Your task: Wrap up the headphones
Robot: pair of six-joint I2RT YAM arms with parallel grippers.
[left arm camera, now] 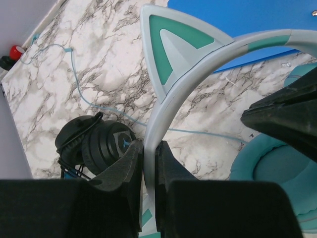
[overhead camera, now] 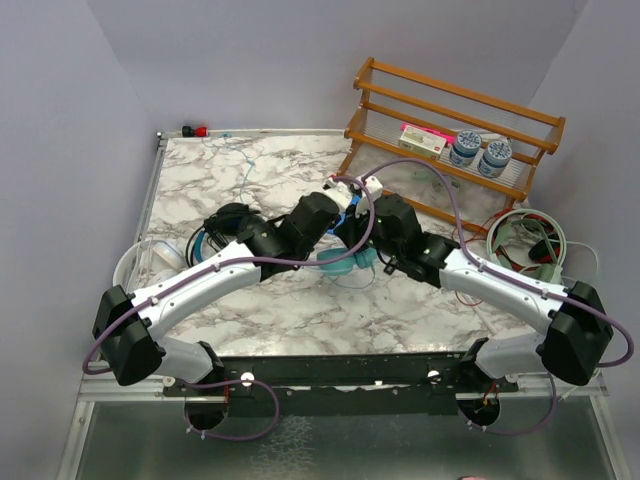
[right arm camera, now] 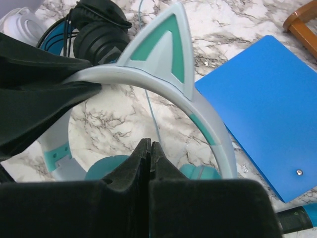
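Note:
The white headband with green cat-ear (right arm camera: 166, 59) is held up at the centre, my left gripper shut on it. My right gripper is shut with nothing visible between its fingers, close against the left one, below the band's arch in the right wrist view. Teal ear cushions (left arm camera: 267, 163) of the headphones hang or lie beneath, partly hidden by the grippers, with a thin blue cable (left arm camera: 198, 132) across the marble.
Black headphones (left arm camera: 104, 144) lie to the left. A blue board (right arm camera: 262, 109) sits behind the centre. A wooden rack (overhead camera: 460, 100) with jars stands at the back right; cables are coiled at the right edge.

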